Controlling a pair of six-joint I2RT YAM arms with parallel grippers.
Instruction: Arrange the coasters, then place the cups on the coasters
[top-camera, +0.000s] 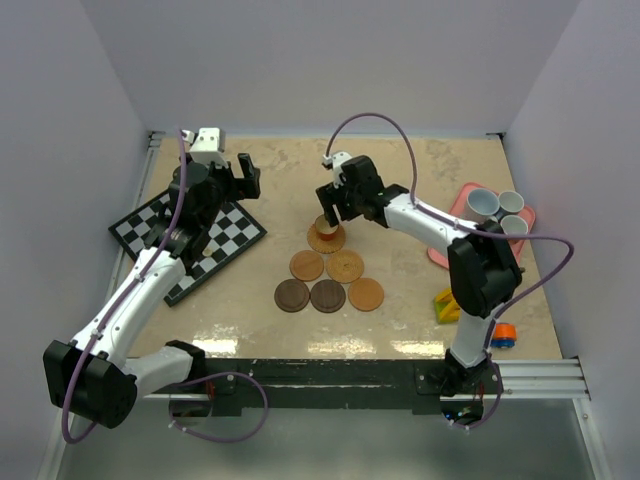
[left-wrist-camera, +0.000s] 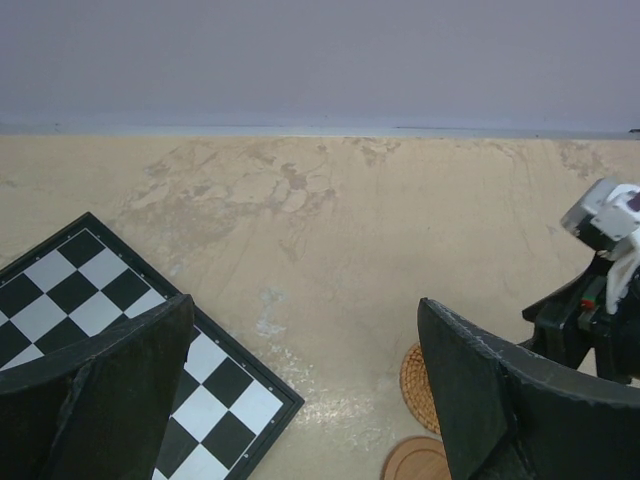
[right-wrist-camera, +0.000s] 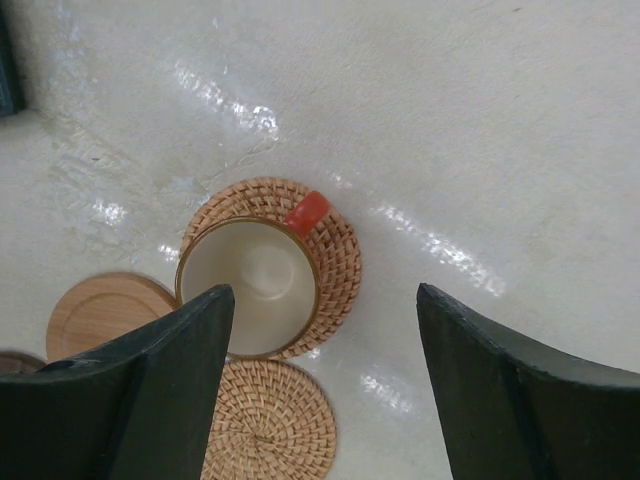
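An upright cup, pale inside with a red handle, rests on a round woven coaster, off its middle in the right wrist view. In the top view the cup and its coaster are at the back of the coaster group. My right gripper hangs open just above and behind the cup, nothing between its fingers. Over the checkered board's back side, my left gripper stands open and empty, far from the cup.
Several other coasters lie in front of the cup. The checkered board is at left. On the right, a pink tray holds several cups, with a yellow object and an orange-blue one nearer. The table's back middle is clear.
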